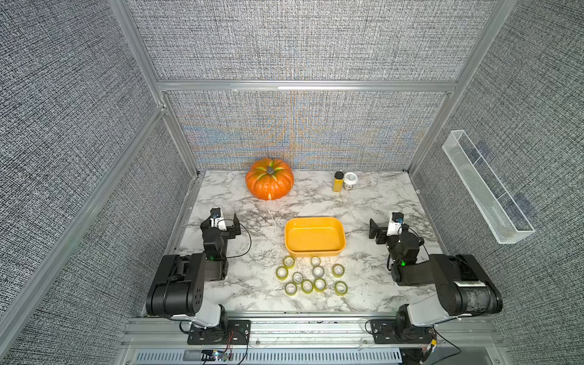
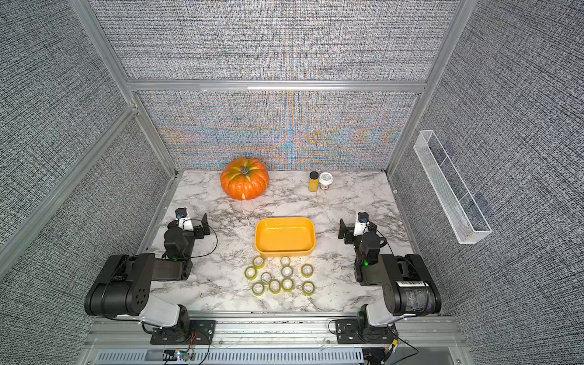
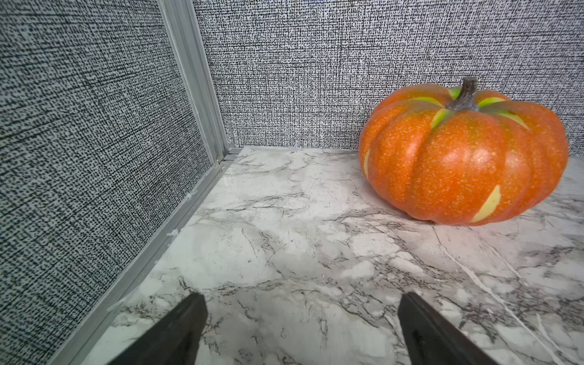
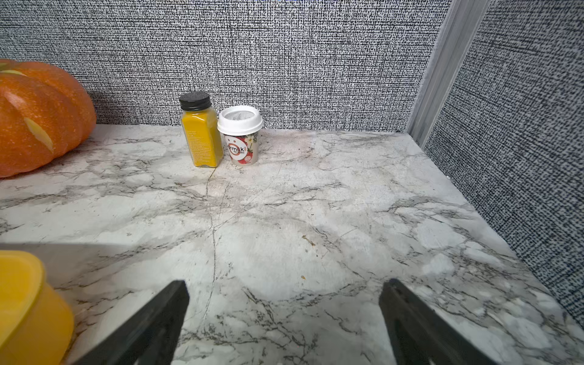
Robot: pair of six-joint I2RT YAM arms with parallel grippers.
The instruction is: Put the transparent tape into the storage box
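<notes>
An empty yellow storage box [image 1: 314, 236] sits at the middle of the marble table. Several rolls of transparent tape [image 1: 307, 286] lie flat in a loose group just in front of it, between the box and the near edge. My left gripper stands open left of the box, facing the back, with nothing between its fingers. My right gripper is open and empty to the right of the box, whose corner [image 4: 30, 310] shows at the lower left of the right wrist view.
An orange pumpkin [image 1: 269, 179] stands at the back left. A yellow jar [image 1: 337, 182] and a lidded cup [image 1: 350, 179] stand at the back right. A white wire basket [image 2: 450, 185] hangs on the right wall. Neither side of the back table is clear.
</notes>
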